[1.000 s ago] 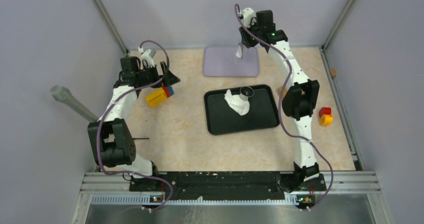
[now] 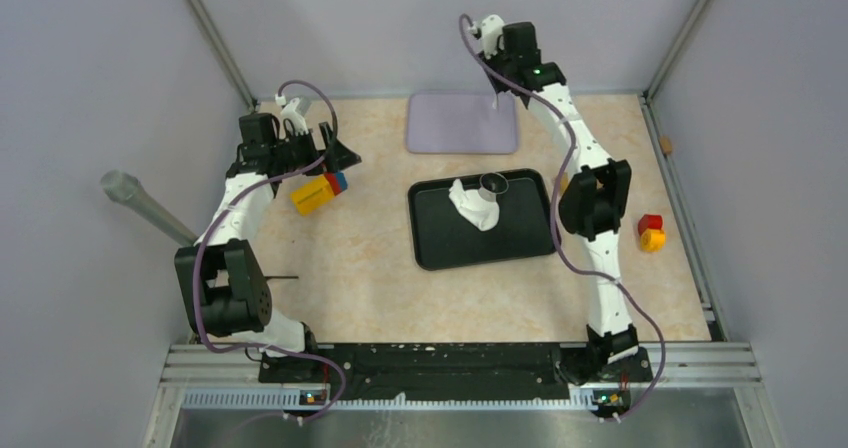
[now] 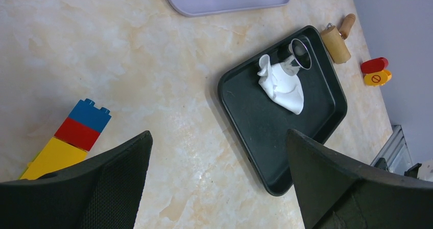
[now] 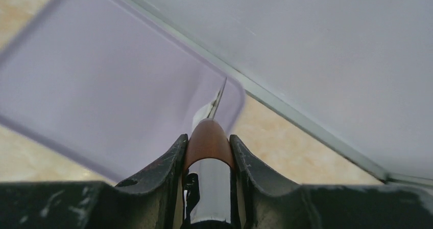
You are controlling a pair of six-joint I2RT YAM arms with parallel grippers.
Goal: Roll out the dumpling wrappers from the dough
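Observation:
In the black tray (image 2: 440,233) lies a crumpled white piece (image 2: 472,206); cannot tell whether it is dough or cloth. A shiny metal cup (image 2: 491,186) is against it, its mouth showing. My right gripper is shut on a tool with a brown handle (image 4: 209,142). The tool's narrow metal and white end (image 4: 209,109) points over the lilac board (image 4: 102,70), near its far right corner. My left gripper hangs open over the table's left part, nothing between its fingers.
Below the left gripper's side is a block stack (image 3: 76,137) in yellow, red and blue. Wooden pieces (image 3: 335,44) stand right of the black tray, with a red and yellow toy (image 2: 651,233) farther right. The table's front left is mostly clear.
Over the last second my right gripper moved slightly left, the tool still over the lilac board; the tool now appears narrower, turned edge-on. The left arm, tray and cup stay put.

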